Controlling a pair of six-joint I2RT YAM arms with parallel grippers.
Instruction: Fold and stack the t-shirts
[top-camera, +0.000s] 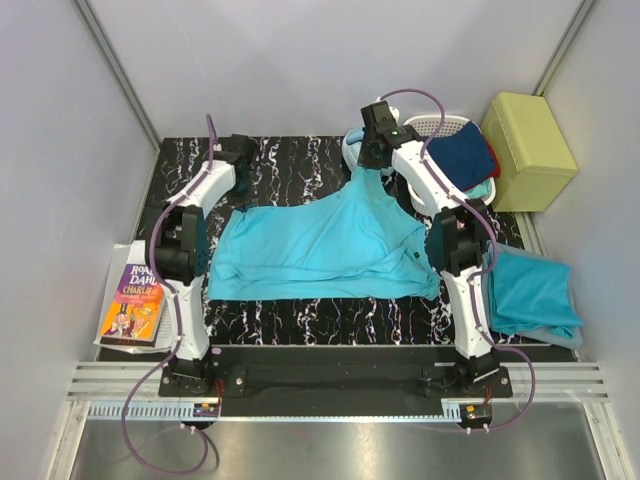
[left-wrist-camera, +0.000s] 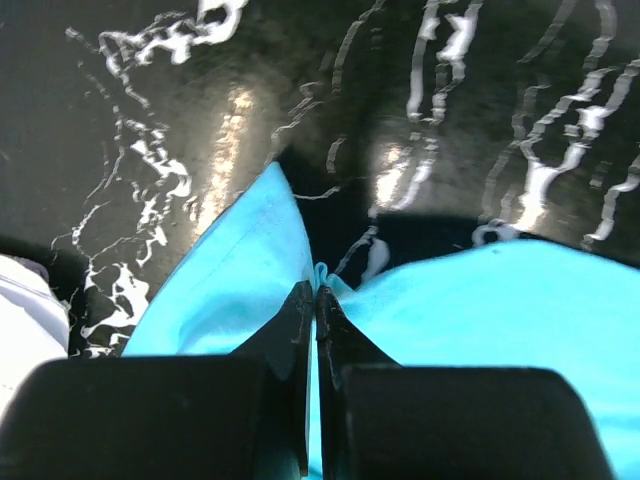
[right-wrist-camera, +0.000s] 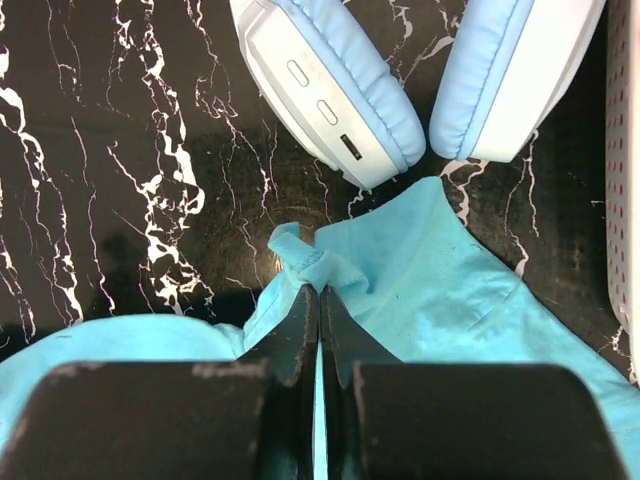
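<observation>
A turquoise t-shirt (top-camera: 310, 240) lies spread across the marble table, its right part drawn up toward the back. My left gripper is shut on a small pinched bit of the shirt's upper-left edge. My right gripper is shut on a bunched fold at the shirt's upper-right, which is lifted beside the headphones. At the right, a folded turquoise shirt (top-camera: 532, 295) lies on a grey one.
White headphones (right-wrist-camera: 330, 90) with blue pads sit at the back, beside a laundry basket (top-camera: 425, 125) of clothes. A yellow box (top-camera: 535, 150) stands back right, books (top-camera: 135, 300) at the left. Bare table (top-camera: 290, 165) shows at the back.
</observation>
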